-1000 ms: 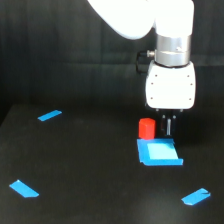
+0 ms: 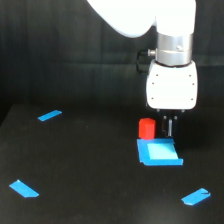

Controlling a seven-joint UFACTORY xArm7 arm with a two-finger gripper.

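A small red object, roughly cylindrical, stands at the back left edge of a blue square with a pale centre. Just right of the red object and above the back right part of the square, my gripper points down. A narrow dark gap shows between it and the red object. Its fingers are small and dark against the dark background, so how far apart they stand cannot be made out. Nothing is visibly held.
Strips of blue tape lie on the dark table: one at the back left, one at the front left and one at the front right. Bare table fills the left and the front middle. A dark curtain hangs behind.
My gripper has shifted slightly to the right. The red object and the blue square have not visibly moved.
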